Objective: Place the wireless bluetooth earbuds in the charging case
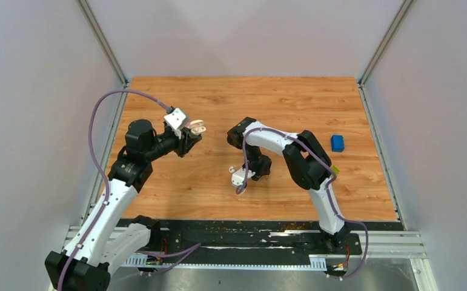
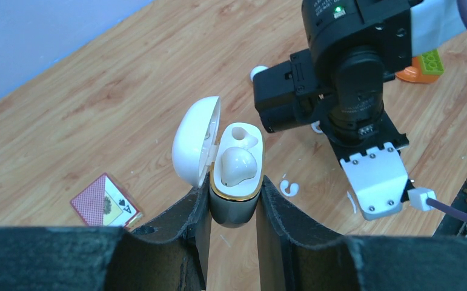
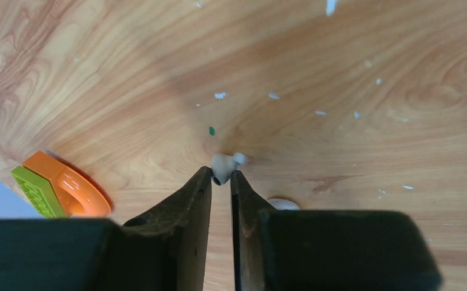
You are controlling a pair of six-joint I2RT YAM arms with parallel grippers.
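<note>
My left gripper is shut on the base of the white charging case [image 2: 243, 130], held above the table with its lid [image 2: 195, 139] open. In the case, the far slot looks hollow; a rounded white shape [image 2: 238, 165] fills the near part, and I cannot tell whether it is an earbud. A white earbud [image 3: 223, 167] shows right at the tips of my right gripper, which points down with a narrow gap between its fingers. Whether they grip it is unclear. Another white earbud [image 2: 289, 188] lies on the table.
An orange block [image 3: 76, 191] with a green one [image 3: 37, 194] lies near the right gripper. A blue block [image 1: 337, 143] is at the right, a card box [image 2: 106, 203] near the left arm. A white rounded thing [image 3: 284, 204] lies close to the right fingers. The table's back is clear.
</note>
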